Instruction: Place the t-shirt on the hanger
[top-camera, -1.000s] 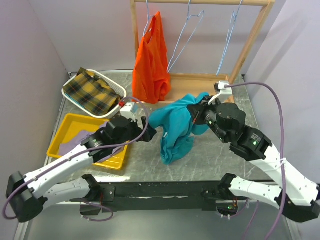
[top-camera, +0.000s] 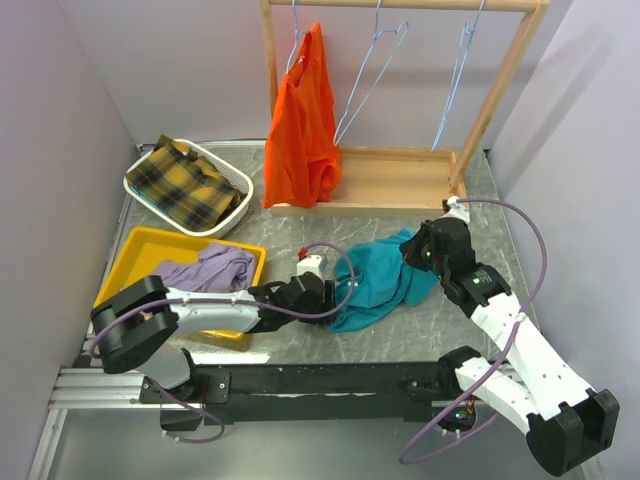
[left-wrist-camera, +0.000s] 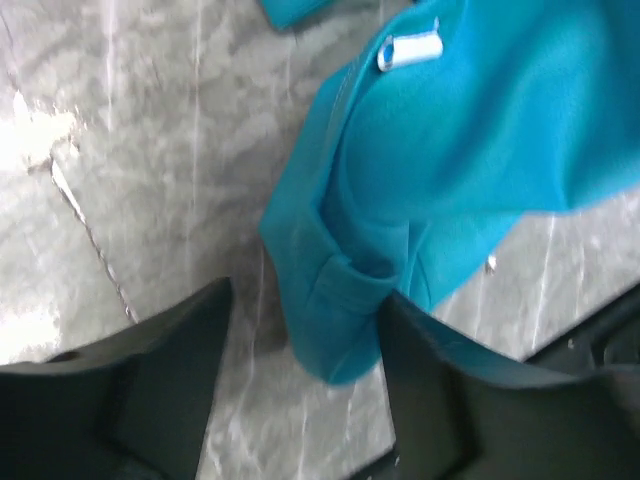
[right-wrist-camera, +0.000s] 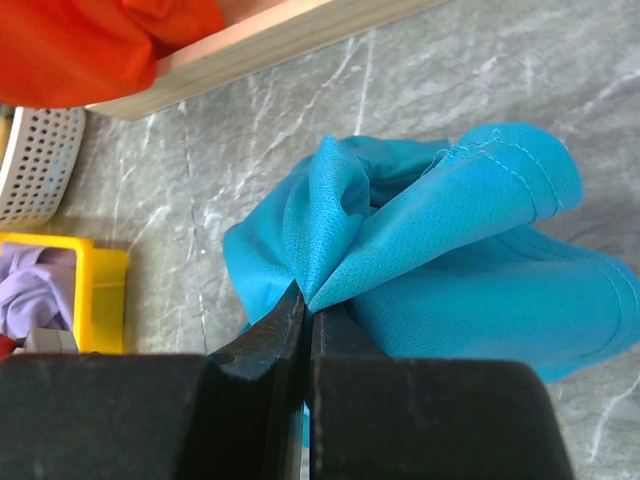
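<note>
A teal t-shirt (top-camera: 380, 280) lies bunched on the marble table. My right gripper (top-camera: 420, 250) is shut on a gathered fold of it near the top right of the pile, as the right wrist view (right-wrist-camera: 308, 315) shows. My left gripper (top-camera: 315, 305) is at the shirt's left edge, part open, with a folded corner of the cloth between or just beyond its blurred fingertips in the left wrist view (left-wrist-camera: 305, 320). Thin blue hangers (top-camera: 370, 80) hang from the wooden rack (top-camera: 400, 205) behind.
An orange shirt (top-camera: 300, 130) hangs at the rack's left. A white basket (top-camera: 235, 215) with plaid cloth sits back left, a yellow bin (top-camera: 140, 250) with purple cloth front left. Bare table shows right of the teal shirt.
My right gripper has lowered the teal shirt onto the table. My left gripper moved down and rightward to the shirt's left edge.
</note>
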